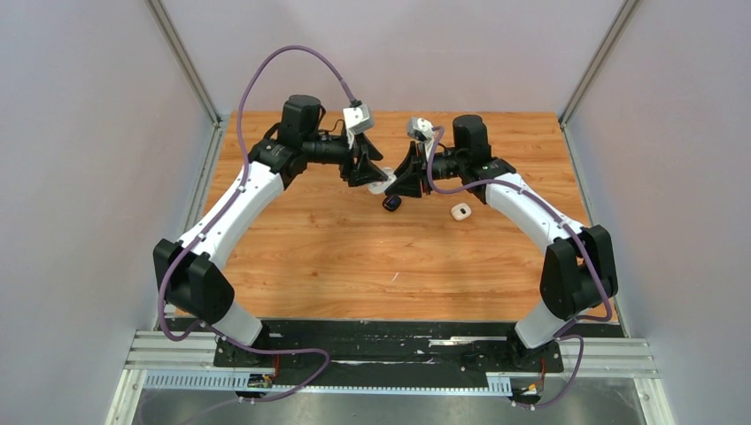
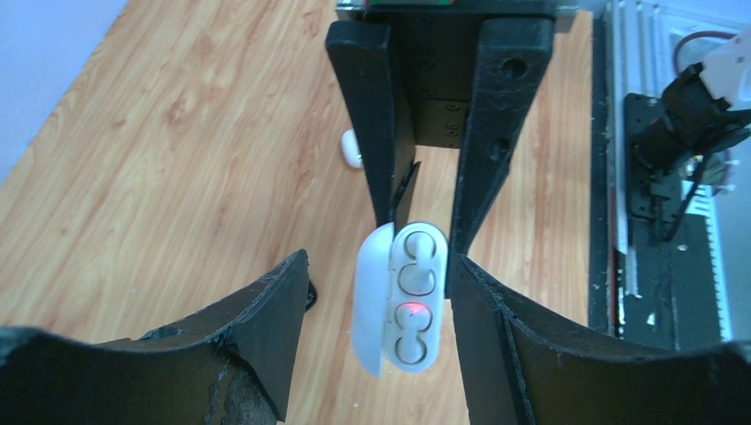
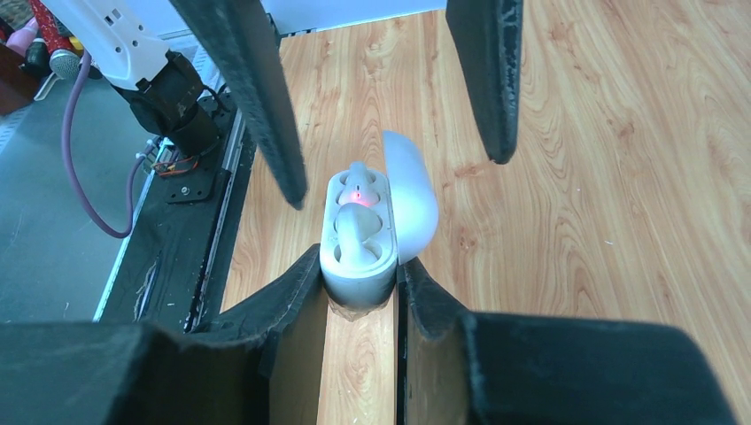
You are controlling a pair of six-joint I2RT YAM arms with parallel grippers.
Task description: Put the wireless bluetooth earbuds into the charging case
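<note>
The white charging case point(image 3: 358, 266) is clamped by my right gripper, its lid point(image 2: 372, 297) upright beside the body. Two earbuds sit in its wells: one point(image 3: 354, 232) nearer my right gripper, the other point(image 3: 359, 186) with a red light showing. My left gripper stands open around the far end of the case, fingers apart, neither of them touching the case; in the right wrist view its two fingers hang above and either side of the case.
A small black object point(image 1: 391, 203) lies on the wooden table below the grippers, and a white square item point(image 1: 460, 212) lies to its right. The table's front half is clear.
</note>
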